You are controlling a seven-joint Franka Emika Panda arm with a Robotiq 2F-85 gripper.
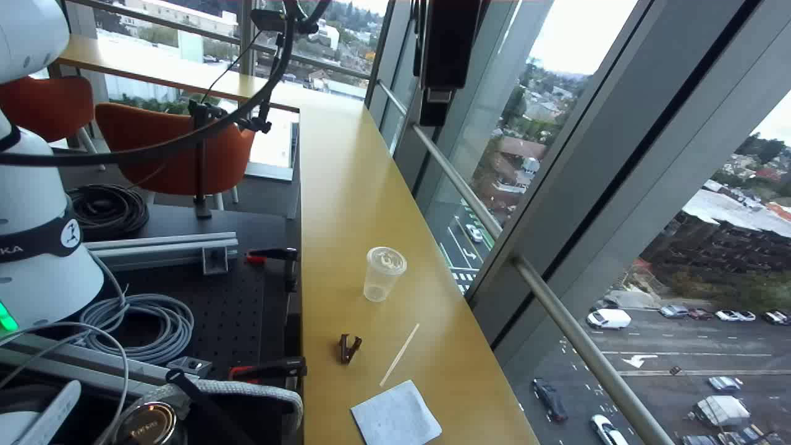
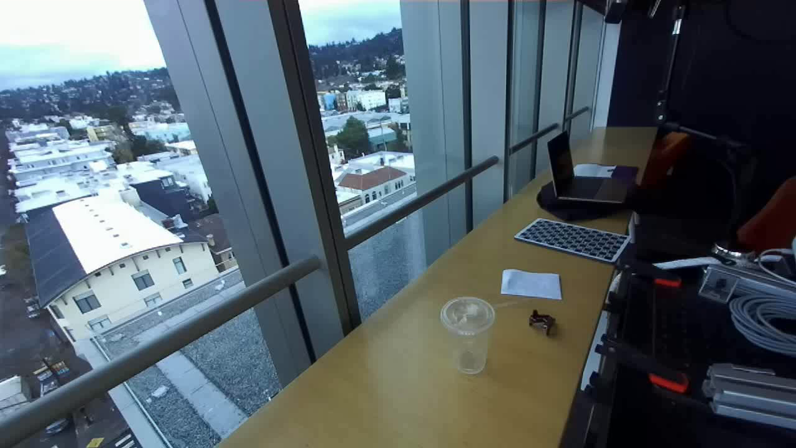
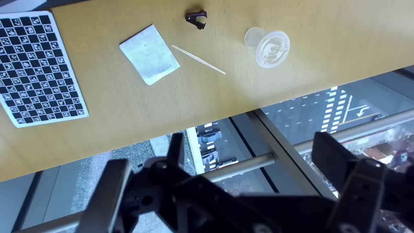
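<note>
A clear plastic cup with a domed lid (image 1: 383,273) stands upright on the wooden table. Between it and a folded pale napkin (image 1: 397,414) lies a thin whitish stick or straw (image 1: 400,355), flat on the wood. A small dark brown staple remover (image 1: 348,348) rests near the table's robot-side edge. In the wrist view my gripper is open, its dark fingers (image 3: 176,149) spread wide apart with nothing held between them. It hangs high over the table's window side, clear of the cup (image 3: 272,49), stick (image 3: 198,59) and napkin (image 3: 149,54).
A checkered calibration board (image 2: 573,239) lies farther along the table, with an open laptop (image 2: 589,175) beyond it. A metal railing (image 1: 460,182) and windows run along one side. Clamps (image 1: 268,371) and coiled cables (image 1: 141,326) occupy the robot's side. Bare table extends past the cup.
</note>
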